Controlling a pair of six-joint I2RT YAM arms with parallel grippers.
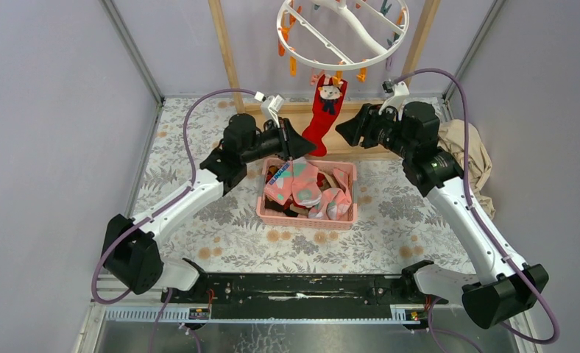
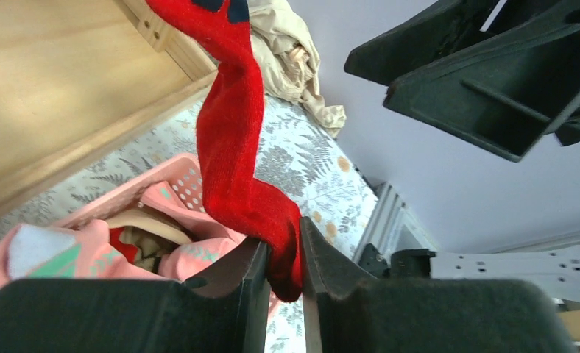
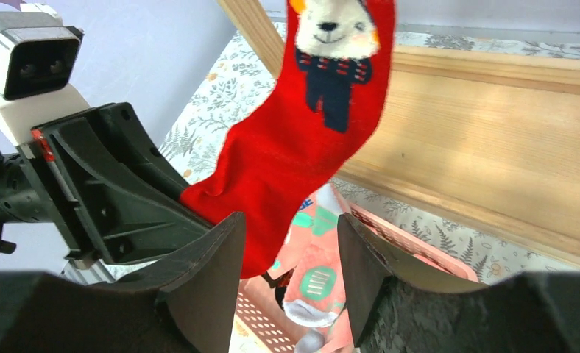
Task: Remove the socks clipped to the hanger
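A red sock with an animal face (image 1: 326, 103) hangs from a clip on the white round hanger (image 1: 291, 50). My left gripper (image 1: 294, 147) is shut on the sock's lower end, pulling it leftward; in the left wrist view the red fabric (image 2: 232, 169) runs down between its fingertips. My right gripper (image 1: 349, 126) stands open to the right of the sock, nothing between its fingers; in the right wrist view the sock (image 3: 309, 132) is beyond its fingertips (image 3: 291, 235).
A pink basket (image 1: 308, 224) of socks sits below the grippers. Behind it stands a wooden frame (image 1: 364, 154); a beige cloth (image 1: 464, 154) lies at the right. Several empty clips hang on the hanger.
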